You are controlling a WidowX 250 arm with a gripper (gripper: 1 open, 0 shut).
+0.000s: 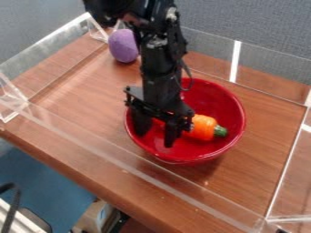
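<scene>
A black gripper (158, 123) reaches down from the top into a red bowl (225, 100) near the middle of the table, its fingers low inside the bowl at the left. An orange toy carrot (203, 127) with a green end lies in the bowl just right of the fingers. The fingers are open, not shut on anything. A purple oval object (124, 46) stands at the back, left of the arm.
Clear acrylic walls border the wooden table (85, 136). The table's left part is bare. Below the front edge are a blue floor and some hardware.
</scene>
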